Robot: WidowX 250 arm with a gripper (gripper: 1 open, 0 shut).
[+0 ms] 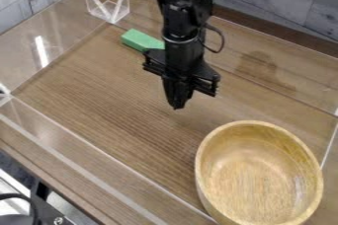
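Observation:
My black gripper point(179, 89) points down over the wooden tabletop, near the middle of the camera view. Its fingertips are small and dark, and I cannot tell whether they are open or shut. Behind it to the left lies a green block point(140, 39), partly hidden by the arm.
A large wooden bowl point(258, 175) fills the lower right. A clear plastic object point(109, 4) stands at the back left. The left and centre of the tabletop point(99, 111) are otherwise clear, as is the back right. Grey walls border the table at the back.

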